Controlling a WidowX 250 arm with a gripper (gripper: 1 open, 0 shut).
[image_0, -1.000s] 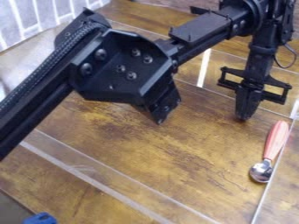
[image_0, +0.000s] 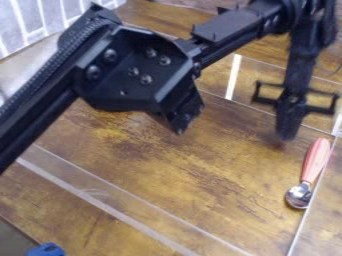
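My black gripper (image_0: 289, 118) hangs at the upper right of the camera view, low over the wooden table (image_0: 160, 190), blurred, its fingertips looking shut with nothing visible between them. Just below and to the right of it lies an ice-cream scoop (image_0: 315, 160) with a red handle and a metal head pointing toward the bottom of the view. The gripper and the scoop are apart in the image.
The large black arm spans the upper left and hides part of the table. Clear tape strips cross the wood. A white brick-patterned wall shows at the top left, a small blue object (image_0: 44, 249) at the bottom left. The middle foreground is clear.
The gripper has shifted slightly and now appears blurred, with the upper arm moved a little. The scoop lies where it was.
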